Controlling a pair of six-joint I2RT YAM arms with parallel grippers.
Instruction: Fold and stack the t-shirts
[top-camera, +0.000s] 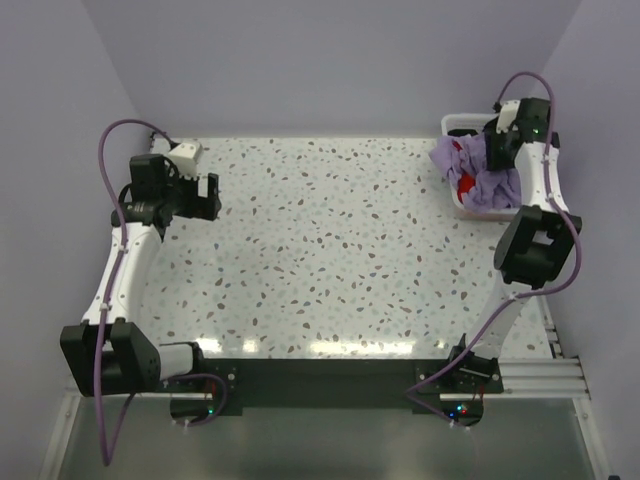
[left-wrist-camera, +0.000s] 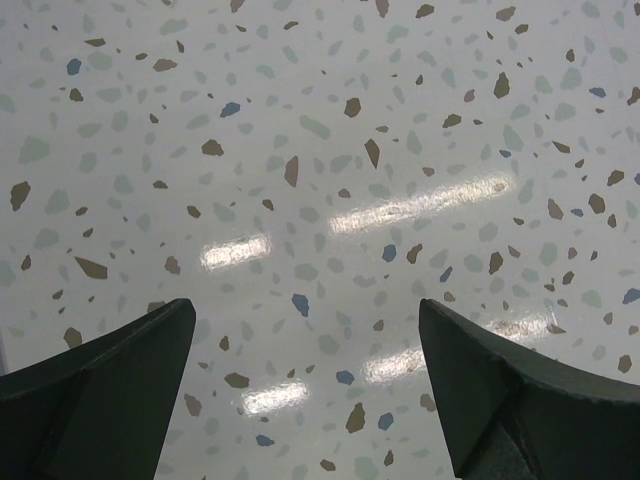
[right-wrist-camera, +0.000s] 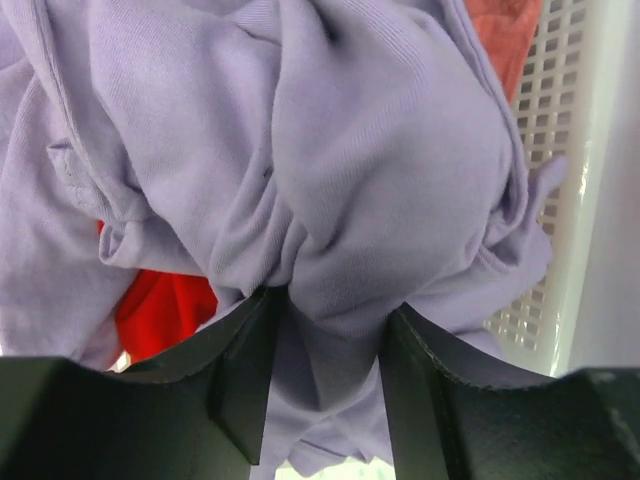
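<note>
A lilac t-shirt (top-camera: 487, 185) lies crumpled in the white basket (top-camera: 487, 215) at the back right, its left part hanging over the rim. Red cloth (top-camera: 466, 184) shows among its folds. My right gripper (top-camera: 496, 152) is down at the basket. In the right wrist view, a bunched neck of lilac fabric (right-wrist-camera: 400, 150) runs between the part-open fingers (right-wrist-camera: 235, 380); whether they still grip it is unclear. My left gripper hangs open over bare table at the left, nothing between its fingers.
The speckled table (top-camera: 310, 240) is clear across its middle. Something dark (top-camera: 463, 131) shows at the basket's back. A wall stands close on the right side.
</note>
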